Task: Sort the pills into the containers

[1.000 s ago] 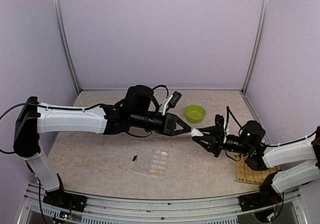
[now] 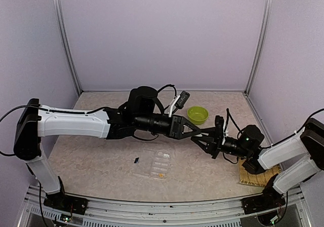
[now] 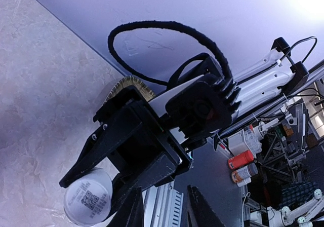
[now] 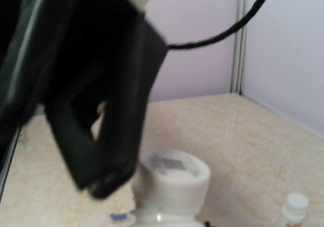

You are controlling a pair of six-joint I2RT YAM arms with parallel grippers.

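A bottle with a white cap (image 3: 88,199), a printed code on its top, is held in my right gripper (image 2: 200,138), which is shut on it. In the right wrist view the same cap (image 4: 174,171) faces up, tilted slightly. My left gripper is open, its fingertips apart and nothing between them. From the top view, the left gripper's tips overlap the right's and mostly hide the bottle. A clear pill box (image 2: 160,166) lies open on the table, with white pills (image 2: 166,155) in one compartment and yellow ones (image 2: 161,175) in another.
A green bowl (image 2: 197,114) stands behind the grippers. At the right edge lies a bamboo mat (image 2: 253,176). A second small white-capped bottle (image 4: 295,206) shows in the right wrist view. Next to the pill box is a small dark item (image 2: 136,160). Bare table lies at front left.
My left gripper let go of the bottle with the white cap, which is now held only by my right gripper. My left gripper has shifted right, over the right gripper's tips, so the white cap that showed between them is mostly covered now. The right arm has moved slightly left.
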